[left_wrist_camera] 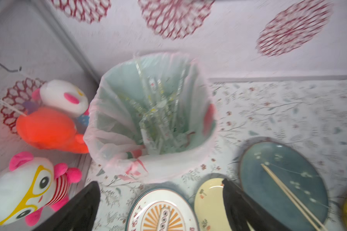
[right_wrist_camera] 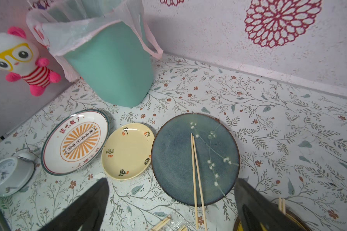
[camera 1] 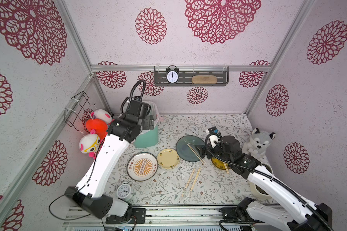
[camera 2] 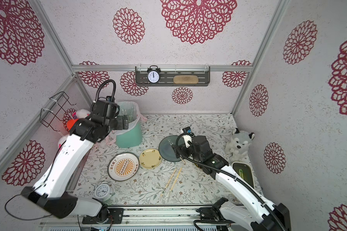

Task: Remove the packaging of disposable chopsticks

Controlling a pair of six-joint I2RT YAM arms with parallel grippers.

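My left gripper hangs open and empty in front of the lined teal bin (camera 2: 129, 136), which holds several clear wrappers (left_wrist_camera: 158, 119). My right gripper is open over the table. Bare chopsticks (right_wrist_camera: 193, 165) lie on the dark blue plate (right_wrist_camera: 173, 177); another pair (camera 1: 225, 167) rests across the yellow plate (camera 1: 217, 164). More chopsticks (camera 1: 196, 177) lie on the front of the table; in the right wrist view clear plastic (right_wrist_camera: 175, 221) shows at some of them, at the frame's bottom edge.
A white patterned plate (right_wrist_camera: 65, 161) and a cream plate (right_wrist_camera: 125, 154) sit left of the blue plate. A small clock (right_wrist_camera: 3, 173), hanging plush toys (camera 1: 96, 130), a husky toy (camera 1: 258, 142) and a tray (camera 2: 242, 173) line the sides. The back right is clear.
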